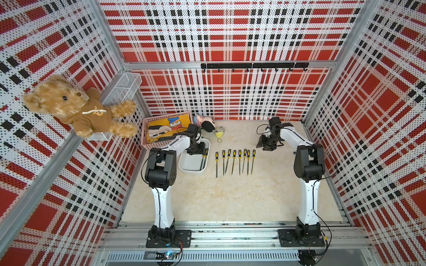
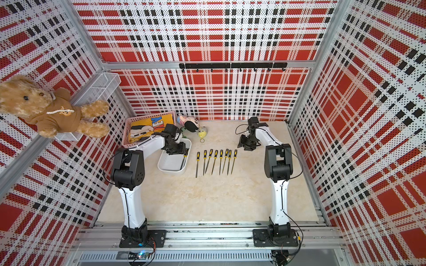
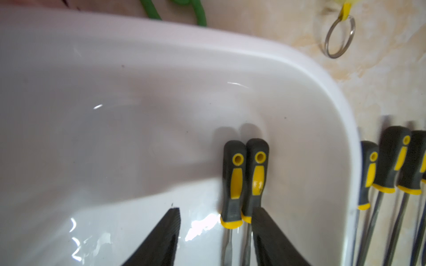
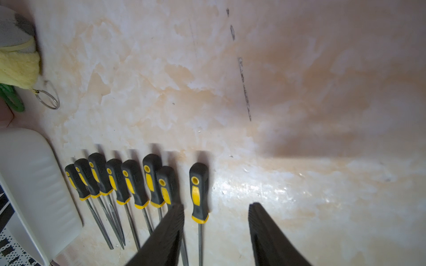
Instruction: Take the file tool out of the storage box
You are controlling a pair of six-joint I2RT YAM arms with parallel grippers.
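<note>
Two files lie side by side in the white storage box [image 3: 133, 168], a left file [image 3: 231, 186] and a right file [image 3: 256, 177], with black-and-yellow handles. Over the box hangs my left gripper, its fingers apart and nothing held between them; the two handles show just beyond its right finger. In the top left view the left gripper [image 1: 196, 150] partly covers the files. My right gripper is open and empty above the table, to the right of a row of several files [image 4: 135, 181] laid out on the surface.
Behind the box stands a pink basket [image 1: 143, 133] with a yellow cloth. A plush toy with a yellow part [image 1: 219, 134] and key ring lies at the box's back right. The table's front and right side [image 1: 266, 199] are clear.
</note>
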